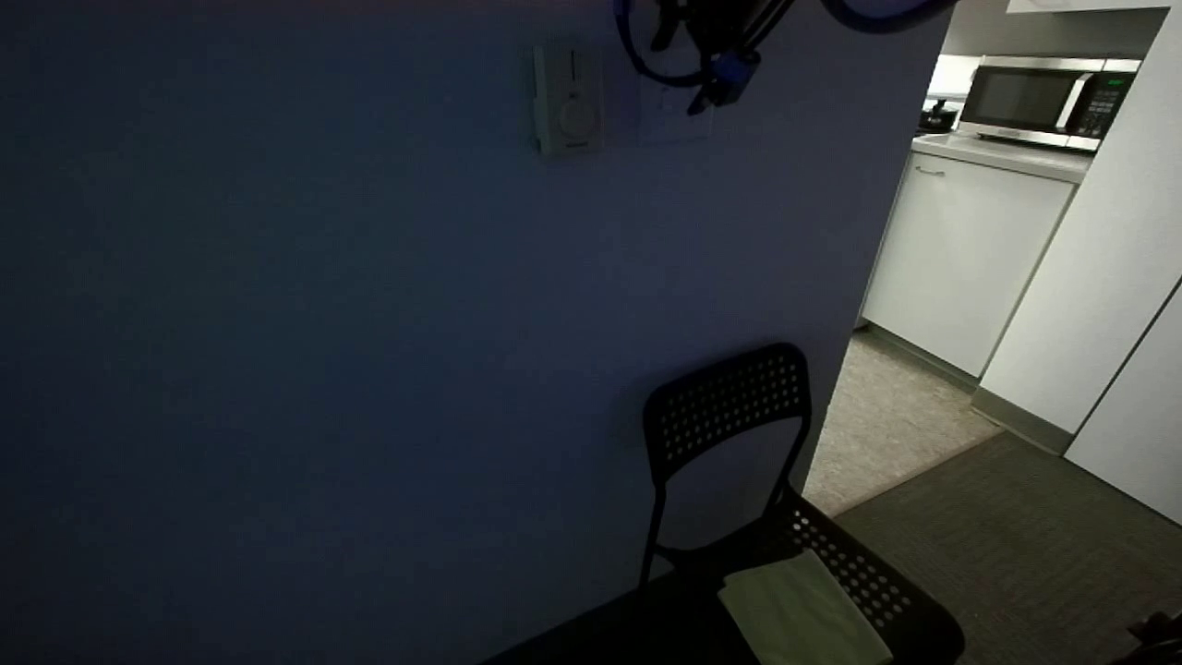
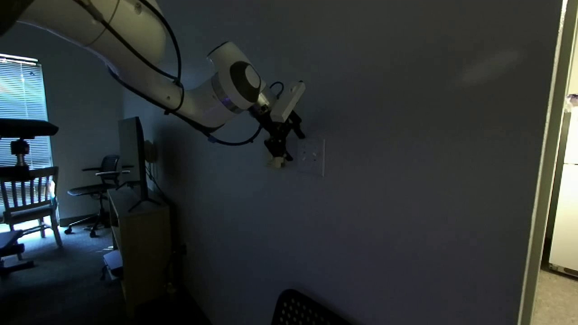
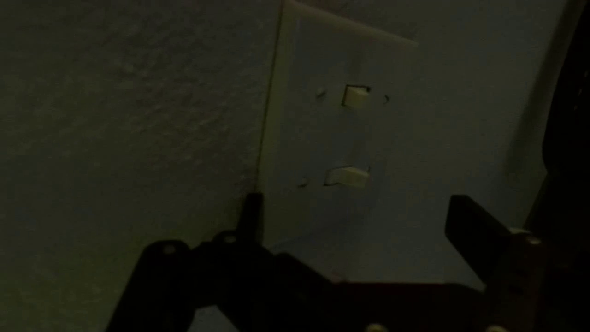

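Observation:
In the wrist view a light switch plate (image 3: 309, 133) with two toggles fills the middle, in dim light. The upper toggle (image 3: 355, 97) and the lower toggle (image 3: 352, 177) both stick out from it. My gripper is open, its dark fingers (image 3: 252, 218) wide apart and nothing between them. One finger overlaps the plate's lower left edge in the picture; whether it touches cannot be told. Exterior view 2 has the gripper (image 2: 288, 143) just left of the switch plate (image 2: 311, 157). In exterior view 1 only part of the gripper (image 1: 693, 66) shows at the top.
A thermostat (image 1: 570, 98) is mounted on the wall beside the gripper. Below stands a black chair (image 1: 726, 410) with a pale cloth (image 1: 803, 610) on its seat. A monitor (image 2: 132, 157) sits on a cabinet (image 2: 146, 222) along the wall. The wall right of the plate is bare.

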